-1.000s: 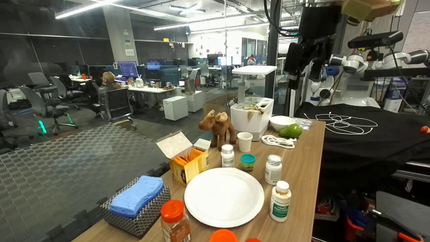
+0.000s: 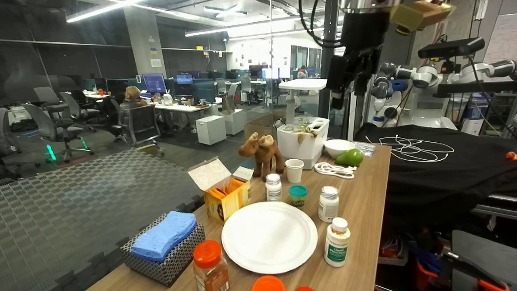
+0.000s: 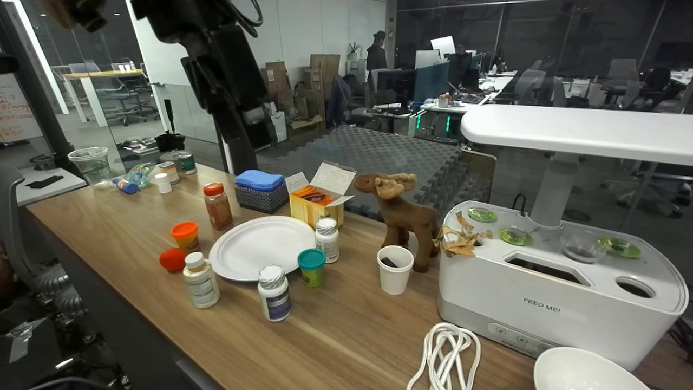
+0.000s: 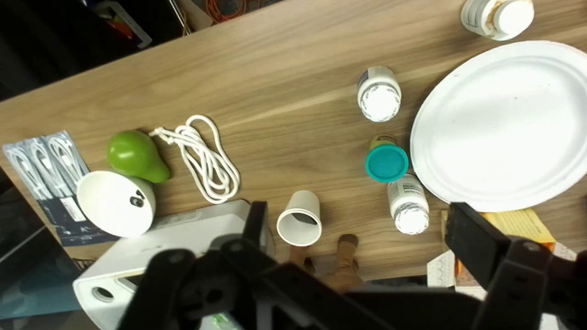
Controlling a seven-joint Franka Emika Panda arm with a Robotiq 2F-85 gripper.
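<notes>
High above the table, my gripper [image 2: 349, 99] stands open with nothing between its fingers. From the wrist view, its fingers frame a white paper cup [image 4: 300, 226] with something dark inside, well below. A teal-lidded tub [image 4: 386, 163] and two white bottles lie near the large white plate [image 4: 501, 126]. A third white bottle [image 2: 337, 242] stands at the plate's right in exterior view 1. The brown toy moose [image 3: 406, 214] stands behind the cup. A green pear [image 4: 136, 156], a bundled white cord [image 4: 206, 159] and a white bowl [image 4: 115, 203] are grouped at the planter end.
A tall white planter [image 3: 559, 279] with an overhanging lamp panel [image 3: 584, 133] is an obstacle. An open tea box [image 2: 228, 196], a blue sponge [image 2: 164, 235] on a patterned box and an orange-lidded jar [image 2: 210, 266] line the table's other side. Bare wood lies between cord and bottles.
In exterior view 1 my gripper has moved to the left and slightly changed its tilt, still above the table. The objects on the table have stayed put.
</notes>
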